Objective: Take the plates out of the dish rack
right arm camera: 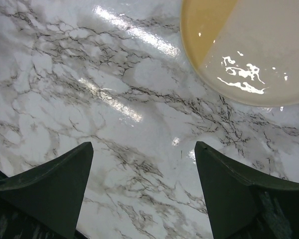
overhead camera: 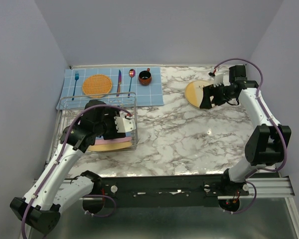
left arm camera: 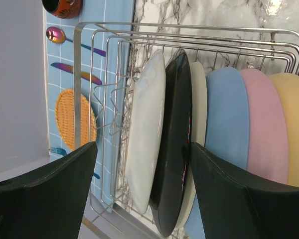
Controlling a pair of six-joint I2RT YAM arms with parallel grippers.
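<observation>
The wire dish rack (overhead camera: pixel 60 124) stands on the left of the marble counter. In the left wrist view it holds upright plates side by side: a white plate (left arm camera: pixel 148 124), a black plate (left arm camera: pixel 175 134), a cream plate (left arm camera: pixel 199 94), a blue plate (left arm camera: pixel 227 117), a pink plate (left arm camera: pixel 265 119) and a yellow plate (left arm camera: pixel 295 119). My left gripper is open over the rack, its fingertips on either side of the white and black plates. On the right, my right gripper is open with bare marble between its fingers. Beside it lies a flat yellow-and-cream plate (right arm camera: pixel 209 35).
Behind the rack, a blue mat (overhead camera: pixel 154 94) carries a woven round pad (overhead camera: pixel 97 85), a fork (overhead camera: pixel 75 82), a knife (overhead camera: pixel 119 82), a spoon (overhead camera: pixel 131 78) and a brown cup (overhead camera: pixel 145 77). The middle of the marble counter (overhead camera: pixel 169 129) is clear.
</observation>
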